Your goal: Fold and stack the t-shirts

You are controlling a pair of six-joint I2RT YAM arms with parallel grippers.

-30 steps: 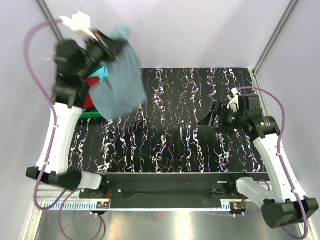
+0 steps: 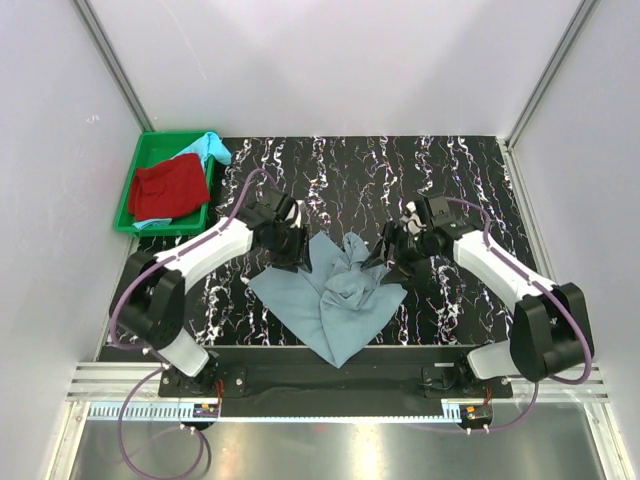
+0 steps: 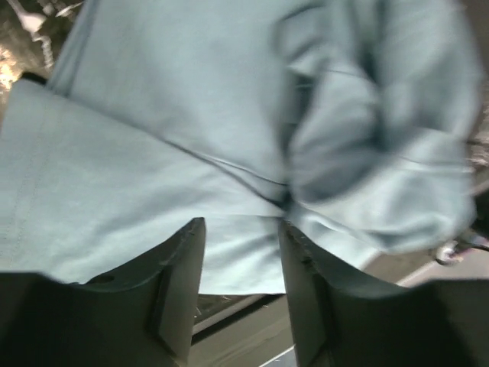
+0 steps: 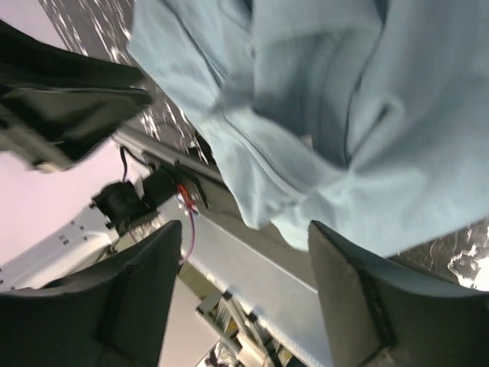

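Note:
A light blue t-shirt (image 2: pixel 340 315) lies loosely spread and bunched on the black marble table, its lower tip over the front edge. My left gripper (image 2: pixel 296 258) is low over its upper left part; in the left wrist view its part-open fingers (image 3: pixel 172 279) frame the cloth with nothing seen held. My right gripper (image 2: pixel 392 255) is at the bunched upper right of the shirt; in the right wrist view its fingers (image 4: pixel 137 306) are apart above the folds.
A green bin (image 2: pixel 145 155) at the back left holds red (image 2: pixel 170 185) and cyan cloths (image 2: pixel 210 145). The table (image 2: pixel 450 170) is bare behind the shirt and to the right. Walls bound both sides and the back.
The blue shirt came down from raised in my left gripper at the left onto the table centre. Both grippers are now lower, the right one farther left.

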